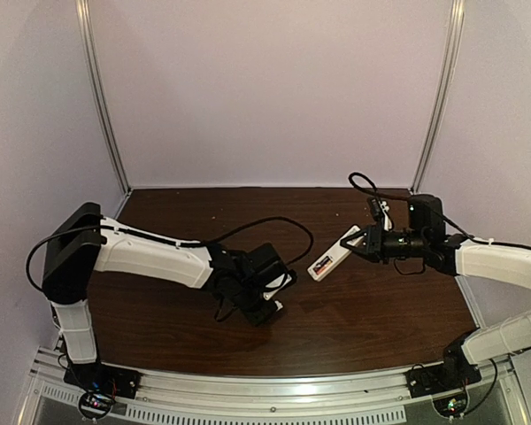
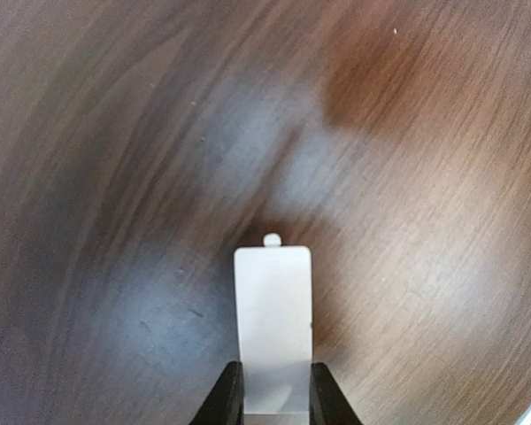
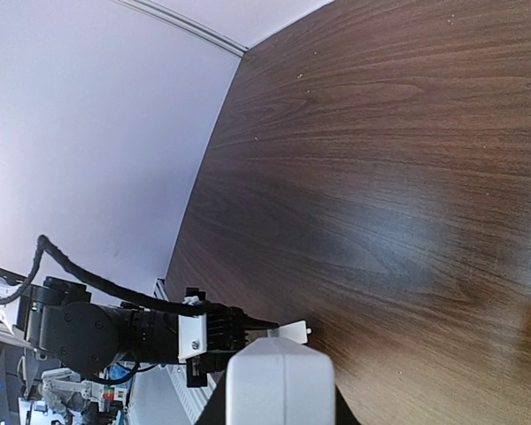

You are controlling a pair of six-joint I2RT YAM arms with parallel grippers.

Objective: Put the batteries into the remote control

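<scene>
My right gripper [image 1: 357,239] is shut on the white remote [image 1: 327,264], held at a slant with a battery showing in its open compartment; in the right wrist view the remote's white end [image 3: 280,390] fills the bottom middle. My left gripper, lower and nearer the table's middle, is shut on a flat white piece with a small tab, apparently the battery cover; that piece also shows at the left gripper in the right wrist view [image 3: 292,332].
The dark wooden table [image 1: 195,336] is otherwise clear, enclosed by pale walls with metal rails at the corners and front edge.
</scene>
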